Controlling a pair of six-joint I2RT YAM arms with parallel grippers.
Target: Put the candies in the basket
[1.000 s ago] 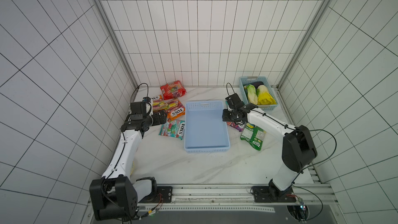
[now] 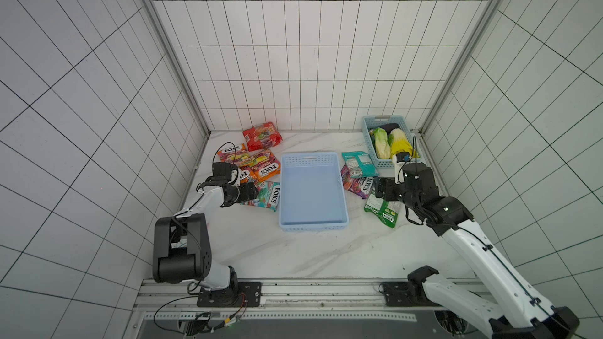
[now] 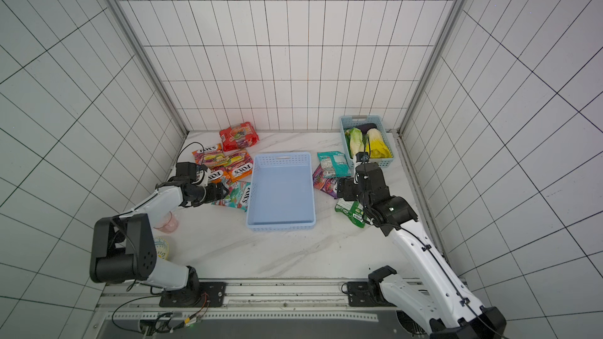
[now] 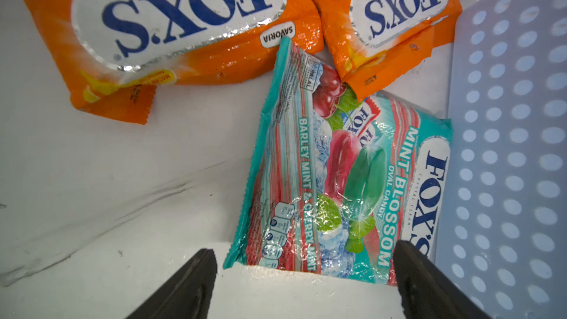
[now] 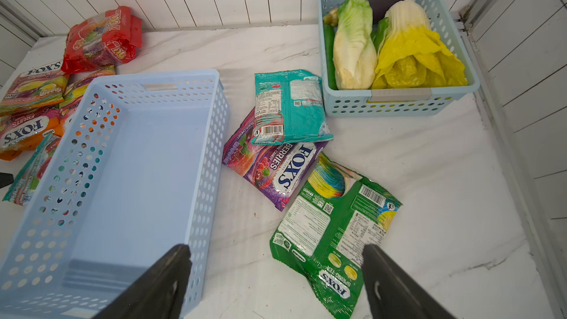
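Note:
The empty light-blue basket (image 2: 344, 213) stands in the middle of the table. On its left are a teal mint blossom candy bag (image 4: 348, 189), two or more orange bags (image 4: 177, 23) and a red bag (image 2: 262, 136). To its right lie a teal bag (image 5: 290, 106), partly over a purple berries bag (image 5: 277, 168), and a green bag (image 5: 336, 230). My left gripper hovers above the mint blossom bag, open, nothing between its fingers. My right gripper is open and empty above the green bag, clear of it.
A smaller blue basket (image 5: 389, 103) at the back right holds a cabbage (image 5: 355, 44), a yellow-wrapped vegetable (image 5: 416, 53) and an eggplant (image 5: 387, 6). Cups (image 3: 166, 223) stand near the left arm. The table's front middle is free.
My right arm has swung right, from beside the basket to over the green bag. My left gripper has shifted slightly forward and lower toward the mint blossom bag. The bags have not moved.

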